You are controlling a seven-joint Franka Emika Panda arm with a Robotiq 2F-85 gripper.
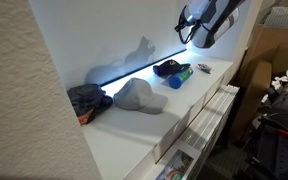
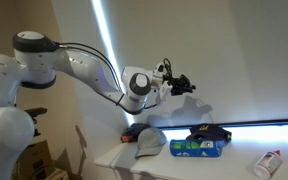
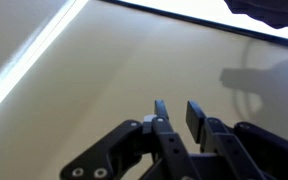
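My gripper is open and empty, its two fingertips apart with only the pale surface behind them. In exterior view 2 the gripper (image 2: 182, 85) hangs in the air above the shelf. Below it, a dark cap (image 2: 210, 132) lies on the shelf by the wall, behind a blue cylinder (image 2: 196, 149). The dark cap (image 1: 168, 68) touches or overlaps the blue cylinder (image 1: 180, 76) in exterior view 1; which, I cannot tell. Part of a dark item (image 3: 268, 8) shows at the wrist view's upper right.
A grey cap (image 1: 140, 96) and a dark cloth-like bundle (image 1: 87, 101) sit farther along the white shelf (image 1: 124, 140). At the other end lies a white bottle (image 2: 268, 163). A white ribbed radiator sits below the shelf.
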